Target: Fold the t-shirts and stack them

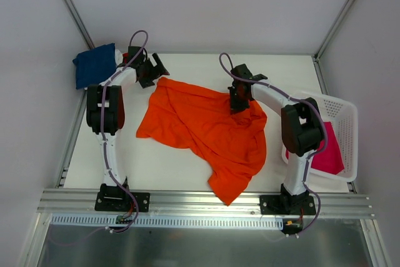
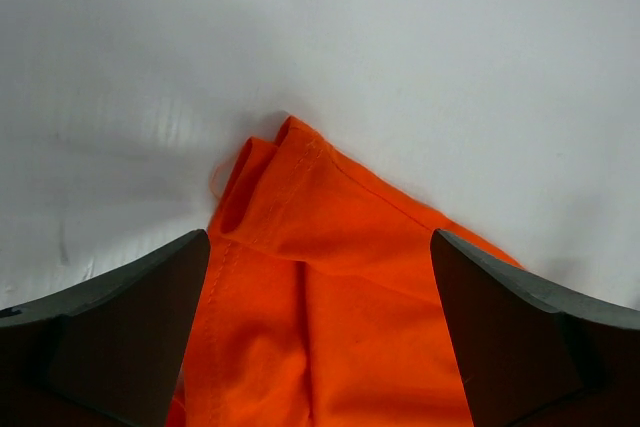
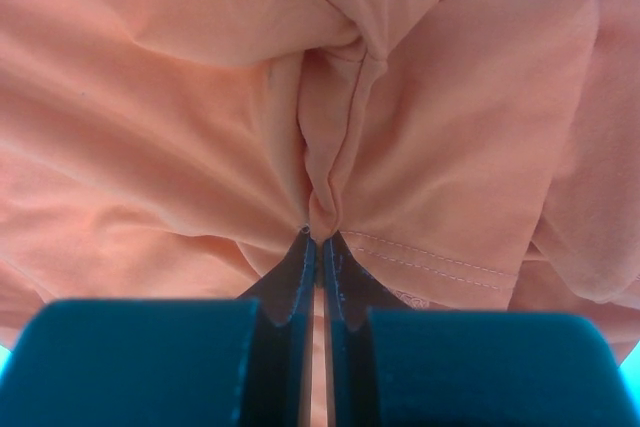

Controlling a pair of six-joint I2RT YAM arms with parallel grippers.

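Observation:
An orange t-shirt [image 1: 206, 136] lies spread and rumpled across the white table, its lower part trailing toward the front edge. My left gripper [image 1: 155, 70] is open at its top left corner; in the left wrist view its fingers [image 2: 120, 327] flank a folded corner [image 2: 280, 197] of the cloth. My right gripper [image 1: 236, 103] is shut on a gathered fold [image 3: 330, 147] of the shirt near its upper right, seen pinched between the fingertips in the right wrist view.
A folded blue cloth [image 1: 94, 67] lies at the back left. A white basket [image 1: 349, 123] with pink-red cloth [image 1: 328, 151] inside stands at the right, beside the right arm. Bare table [image 1: 100, 164] shows at front left and along the back.

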